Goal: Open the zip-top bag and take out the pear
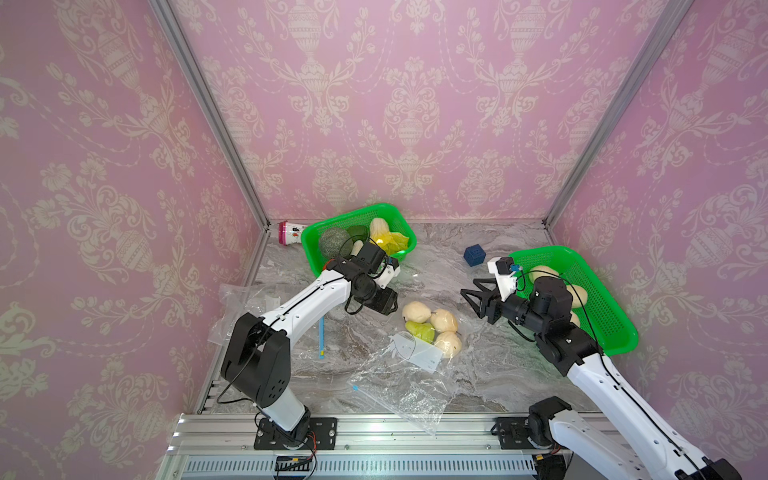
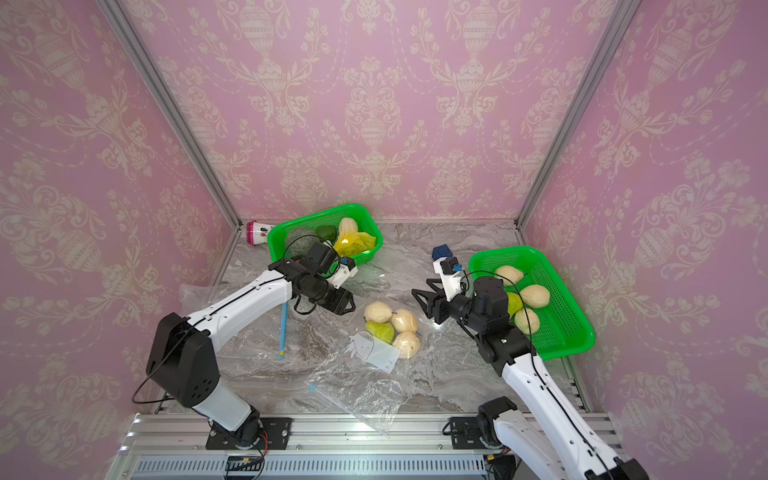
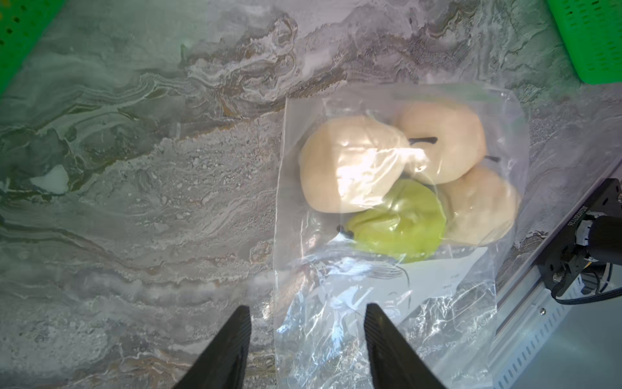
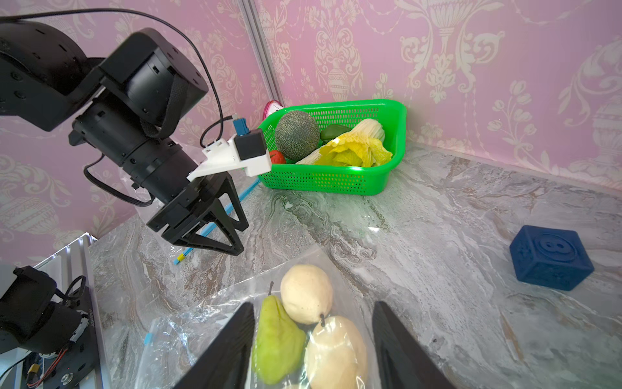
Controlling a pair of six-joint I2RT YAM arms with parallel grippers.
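A clear zip bag (image 3: 304,304) lies flat on the table, its empty part toward the front edge. Inside are several pale round pears (image 3: 343,162) and a green pear (image 3: 398,223). My left gripper hovers open above and left of the bag, nothing between its fingers. My right gripper stands open above and right of the bag, also empty.
A green basket (image 2: 320,216) of vegetables is at the back left, another green basket (image 2: 568,320) with fruit at the right. A blue cube (image 4: 550,256) sits at the back. Another clear bag lies at the left.
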